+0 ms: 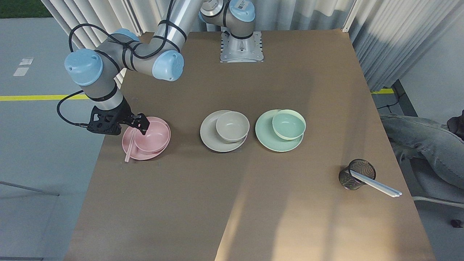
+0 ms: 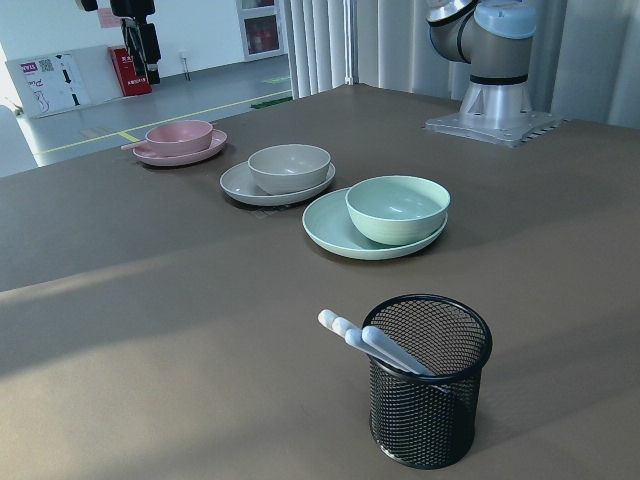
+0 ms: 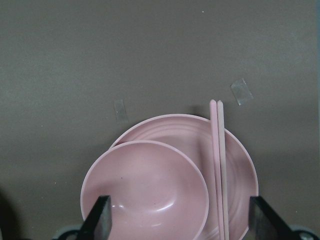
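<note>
My gripper hangs above the pink set at the table's left, fingers wide apart with nothing held. Beneath it, a pink bowl [image 3: 145, 185] sits on a pink plate [image 3: 240, 175], with two pink chopsticks [image 3: 218, 165] lying across the plate beside the bowl. In the wrist view the chopsticks and bowl lie between the two fingers, below them. In the left view the gripper [image 2: 150, 70] is high above the pink bowl [image 2: 180, 142].
A grey bowl [image 1: 232, 124] on its plate and a green bowl [image 1: 289, 124] on its plate stand to the right. A mesh cup [image 2: 422, 420] with pale chopsticks stands at the front right. The front of the table [image 1: 182, 208] is otherwise clear.
</note>
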